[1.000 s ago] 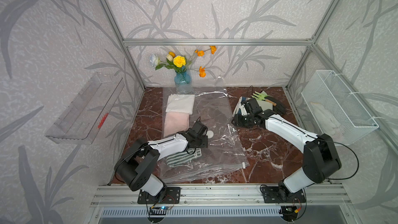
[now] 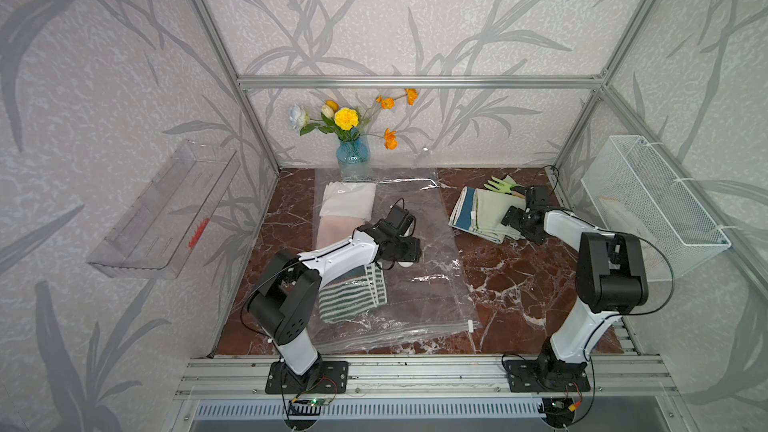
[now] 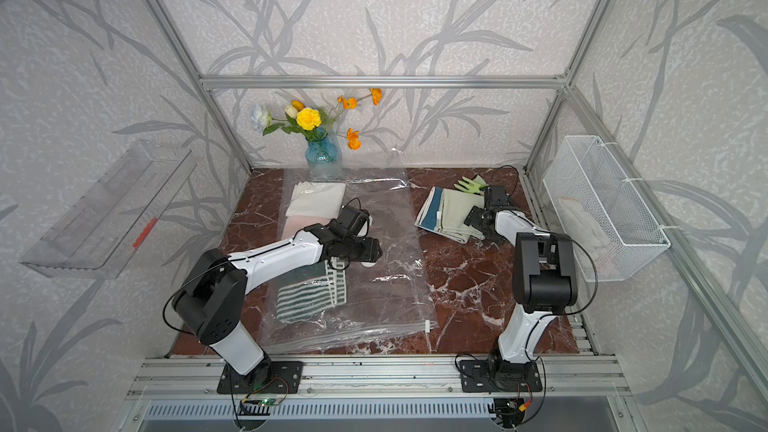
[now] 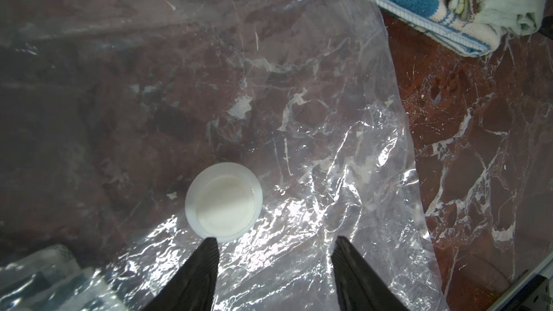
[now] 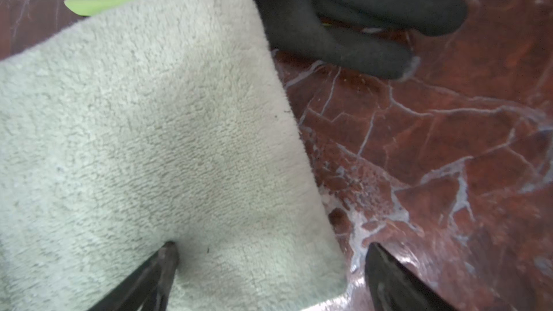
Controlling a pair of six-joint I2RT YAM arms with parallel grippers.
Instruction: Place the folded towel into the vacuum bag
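The clear vacuum bag (image 2: pixel 424 296) lies flat on the left half of the table, with white, pink and striped green (image 2: pixel 348 300) cloths showing in it and a white valve (image 4: pixel 224 200). My left gripper hangs over the bag near the valve, fingers apart, nothing between them. To the bag's right lies a stack of folded blue and pale towels (image 2: pixel 465 208). My right gripper is open over the right edge of the pale green towel (image 5: pixel 149 138), its fingertips either side of that edge.
Green garden tools and black gloves (image 5: pixel 363 34) lie behind the towels. A blue vase of flowers (image 2: pixel 352 152) stands at the back. A white wire basket (image 2: pixel 688 248) is at right, a clear tray (image 2: pixel 144 264) at left. The front right table is clear.
Over the last second my right gripper has moved right across the towel stack to its right edge. My left gripper has moved away from the front, up and right over the bag.
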